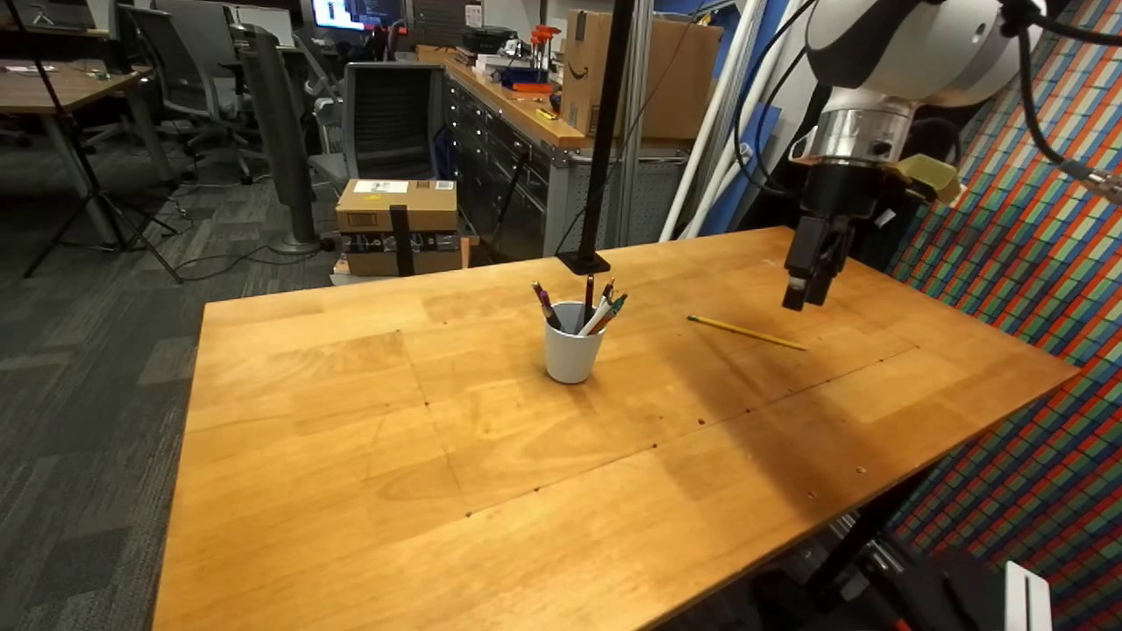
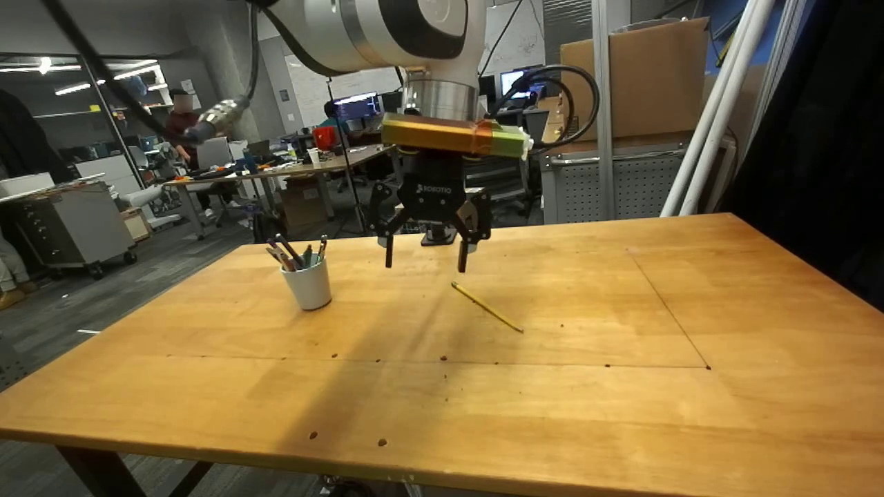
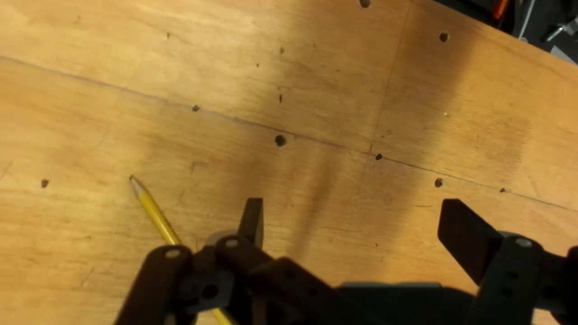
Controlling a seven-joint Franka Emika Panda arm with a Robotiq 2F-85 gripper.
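Observation:
A yellow pencil (image 1: 747, 333) lies alone on the wooden table. In the wrist view the sharpened end of the pencil (image 3: 156, 215) points up and left, while the rest passes behind my left finger. My gripper (image 2: 426, 264) hangs above the table, its fingers wide apart and nothing between them; it is open and clear of the pencil. A white cup (image 1: 571, 352) stands upright on the table, with several pens and pencils (image 2: 300, 255) sticking out of its top.
The wooden table top (image 1: 347, 442) is otherwise bare, with wide free room around cup and pencil. A black post (image 1: 601, 158) rises at the table's back edge.

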